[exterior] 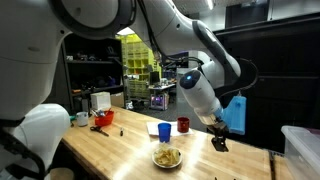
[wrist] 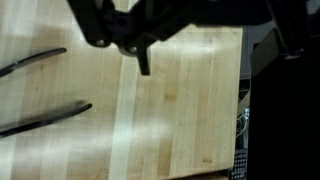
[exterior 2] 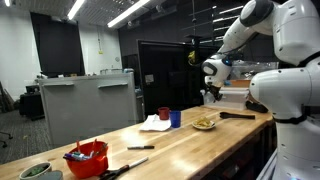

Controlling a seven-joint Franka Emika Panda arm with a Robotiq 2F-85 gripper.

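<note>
My gripper [exterior: 221,146] hangs above the right part of the wooden table, to the right of the white bowl of yellowish food [exterior: 167,156]. In the wrist view its dark parts fill the top, and one narrow finger [wrist: 144,63] points down over bare wood; its opposite number is not clear. I see no object held, but whether the fingers are open or shut does not show. Two slim black curved things [wrist: 52,120] lie to the left in that view. Behind the bowl stand a blue cup [exterior: 164,131] and a red cup [exterior: 183,125].
A white cloth [exterior 2: 156,124] lies near the cups. Toward the other end are a red basket [exterior 2: 87,157] with items inside, and a dark-handled utensil [exterior 2: 124,168]. A translucent bin [exterior: 303,146] borders the right side. Wood between basket and food bowl is mostly clear.
</note>
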